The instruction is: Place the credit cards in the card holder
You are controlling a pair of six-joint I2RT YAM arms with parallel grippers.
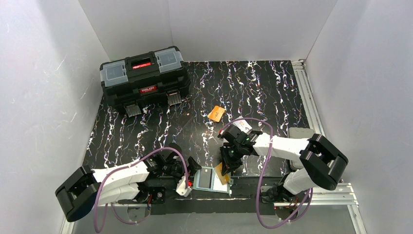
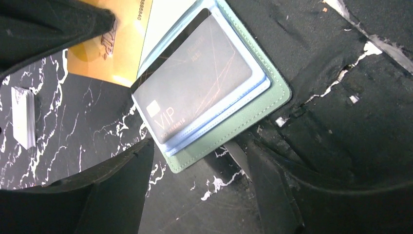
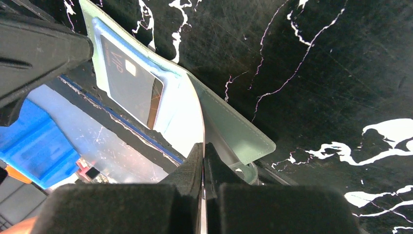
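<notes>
The green-edged card holder point(image 1: 204, 178) lies open at the table's front edge, a grey VIP card point(image 2: 195, 78) in one of its pockets. My right gripper is shut on a gold card point(image 2: 124, 51). That card appears edge-on in the right wrist view and reaches over the white inner side of the holder. Whether its far edge is inside a pocket cannot be made out. At the holder's left end is my left gripper, its fingers apart with the holder's green-edged corner between the tips.
An orange card point(image 1: 216, 113) lies mid-table, with a white card point(image 1: 242, 125) close to my right arm and a dark card point(image 1: 185, 119) to the left. A black toolbox point(image 1: 144, 80) fills the back left. The back right of the table is clear.
</notes>
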